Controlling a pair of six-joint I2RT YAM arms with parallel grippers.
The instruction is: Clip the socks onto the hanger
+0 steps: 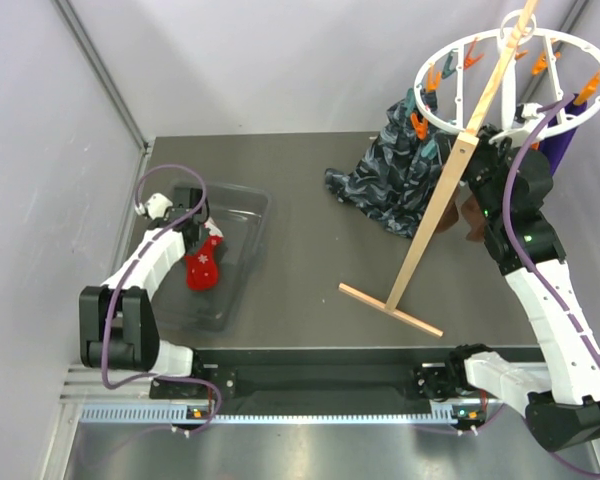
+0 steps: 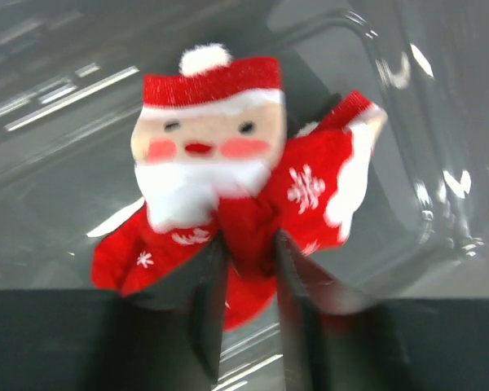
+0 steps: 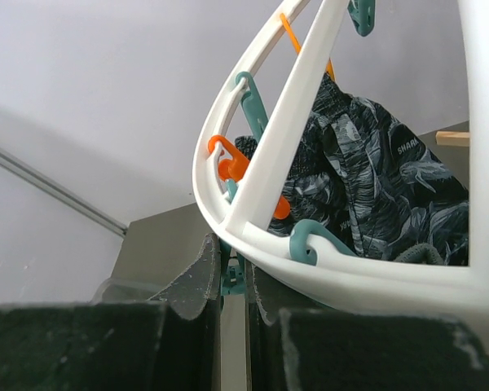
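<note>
A red Santa sock [image 1: 202, 265] lies in the grey plastic bin [image 1: 242, 250]. In the left wrist view the sock [image 2: 204, 138] shows a face and white snowflakes, and my left gripper is at it, red fabric at its fingertips; whether it grips is unclear. At the upper right, the white round hanger [image 1: 425, 70] with orange and teal clips stands on a wooden stand. My right gripper is shut on a teal clip at the hanger's rim.
Dark patterned garments [image 1: 380, 180] and a purple item [image 1: 560, 150] hang from the hanger. The wooden base [image 1: 390, 310] rests on the table, whose middle is clear.
</note>
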